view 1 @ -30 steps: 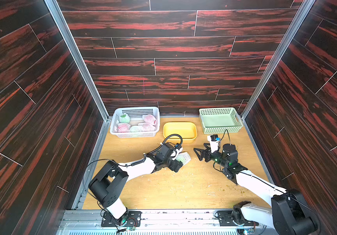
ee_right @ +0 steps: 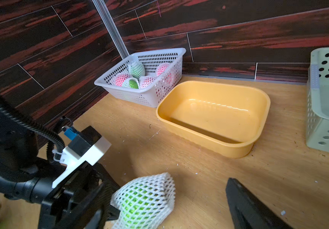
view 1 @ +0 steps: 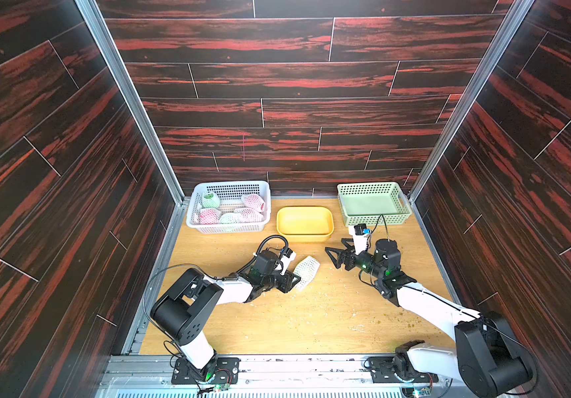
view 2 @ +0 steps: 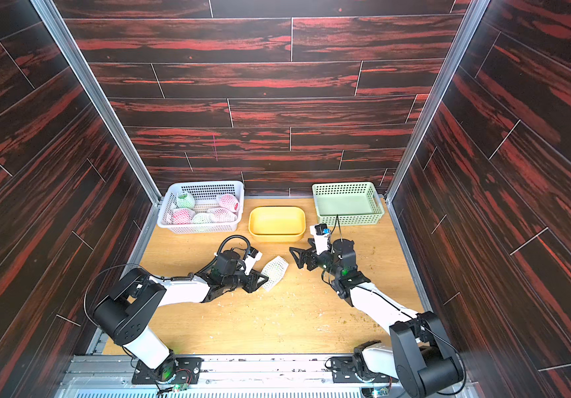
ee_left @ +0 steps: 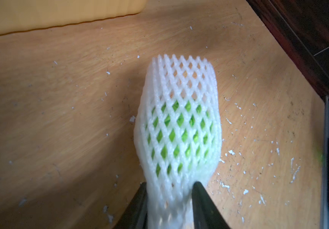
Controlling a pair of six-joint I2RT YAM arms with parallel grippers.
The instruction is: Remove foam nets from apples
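Observation:
A green apple in a white foam net [ee_left: 177,141] lies on the table in front of the yellow tray. My left gripper has its fingers either side of the net's narrow near end, in the left wrist view; whether they grip it firmly is unclear. My right gripper stands open to the right of the netted apple, its two fingers spread with the apple seen beyond and between them in the right wrist view.
A white basket [view 1: 228,227] of several netted apples stands at back left, the yellow tray [view 1: 304,233] at back centre and an empty green basket [view 1: 374,199] at back right. The front of the table is bare apart from small white flecks.
My left gripper has moved left, with the netted apple shifting slightly left too. My right gripper has moved slightly back and left.

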